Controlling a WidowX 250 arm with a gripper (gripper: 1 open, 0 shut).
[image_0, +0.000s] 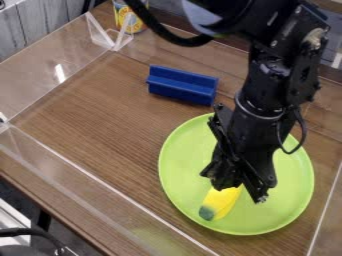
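A green plate lies on the wooden table, with a yellow object with a grey-green tip on its left part. My black gripper hangs low over the plate at the upper end of the yellow object, partly covering it. Its fingertips are dark and crowded, and I see nothing clearly held between them.
A blue tray-like block sits behind the plate. A can stands at the far back left. The table's left part is bare, bordered by clear walls.
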